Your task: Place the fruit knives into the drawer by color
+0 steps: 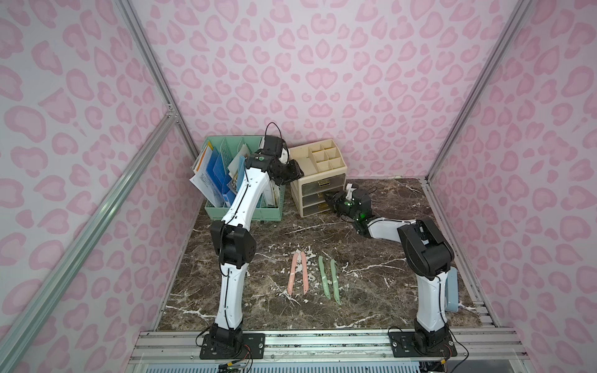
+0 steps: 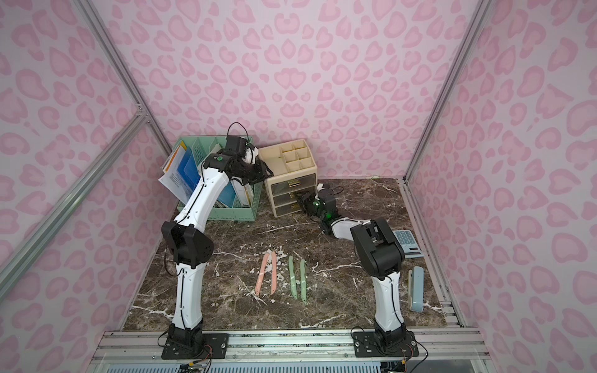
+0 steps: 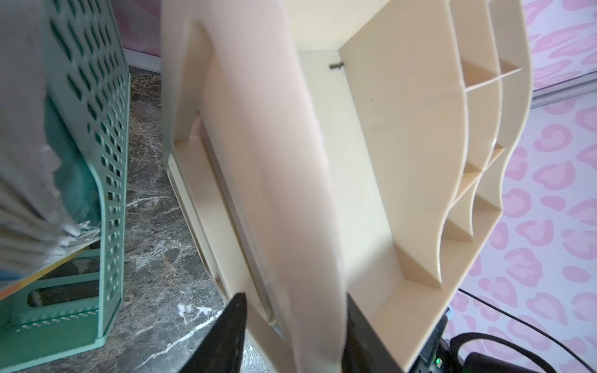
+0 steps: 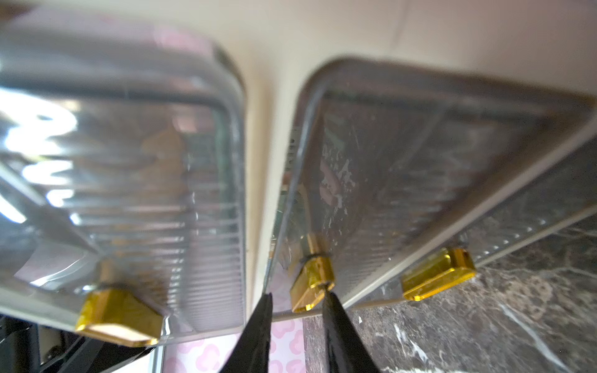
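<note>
Two pink knives point(image 1: 292, 273) and two green knives point(image 1: 334, 279) lie on the marble table. The cream drawer cabinet point(image 1: 298, 192) stands at the back. My left gripper is shut on the cabinet's top left edge, seen close in the left wrist view. My right gripper is at the drawer fronts, part open around the middle drawer's gold handle point(image 4: 311, 279) or just short of it; whether it touches cannot be told. The drawers appear shut.
A green file basket point(image 2: 217, 214) with folders stands left of the cabinet. A calculator point(image 2: 404, 239) and a blue-grey object point(image 2: 416, 289) lie at the right. The front middle holds the knives.
</note>
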